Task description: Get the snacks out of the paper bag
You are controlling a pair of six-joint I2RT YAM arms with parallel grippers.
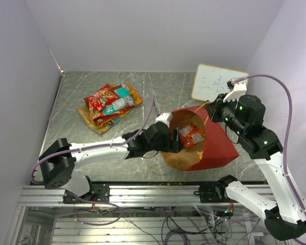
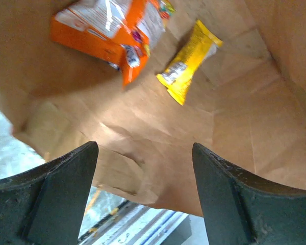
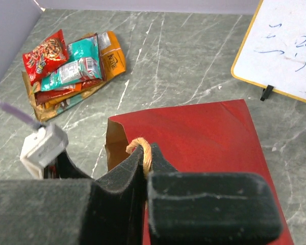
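Observation:
A red paper bag (image 1: 219, 145) lies on its side, its brown mouth facing left. Inside are an orange snack packet (image 2: 112, 30) and a smaller yellow packet (image 2: 189, 62). My left gripper (image 1: 177, 140) stands open at the bag's mouth. In the left wrist view nothing is between its fingers, and both packets lie beyond the fingertips. The right gripper is shut on the bag's twisted rope handle (image 3: 142, 149), at the upper side of the opening. Several snack packets, among them a red one (image 3: 45, 57) and a teal one (image 3: 74, 66), are piled outside the bag.
A whiteboard (image 1: 219, 84) with a yellow edge lies at the back right, behind the bag. Bare grey marble table (image 1: 168, 87) stretches between the snack pile and the board. A metal rail (image 1: 143, 191) runs along the front edge.

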